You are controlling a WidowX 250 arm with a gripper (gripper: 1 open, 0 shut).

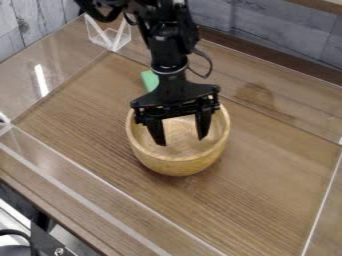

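My black gripper (179, 124) reaches down from the top of the view into a pale wooden bowl (179, 160), its two fingers spread open over the bowl's interior. I see nothing held between them. A green object (151, 81) lies behind the bowl, partly hidden by the arm.
The wooden tabletop (267, 190) is largely clear to the right and to the left of the bowl. A clear plastic item (107, 30) stands at the back left. The table's edges show at the lower left and top right.
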